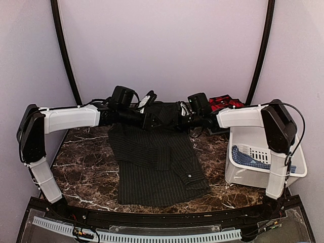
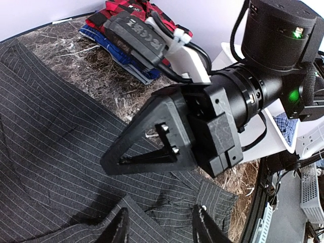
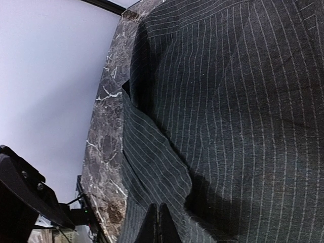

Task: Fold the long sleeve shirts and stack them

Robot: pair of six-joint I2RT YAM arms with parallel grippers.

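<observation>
A dark pinstriped long sleeve shirt [image 1: 147, 185] lies spread over the table, its hem toward the front. One sleeve [image 1: 142, 154] is folded across the body from the left; the other, with a buttoned cuff [image 1: 190, 176], runs down the right side. My left gripper stands open above the shirt, no cloth between its fingers. Facing it, my right gripper is shut, with no cloth visible between its tips; the folded sleeve [image 3: 157, 147] passes beneath it. Both arms partly cover the shirt's upper part in the top view.
Folded shirts, a red-black checked one [image 2: 147, 20] over a blue one [image 2: 121, 55], are stacked at the back right. A white basket [image 1: 238, 174] with blue checked cloth [image 1: 248, 159] stands at right. Bare marble tabletop [image 1: 83, 167] shows on the left.
</observation>
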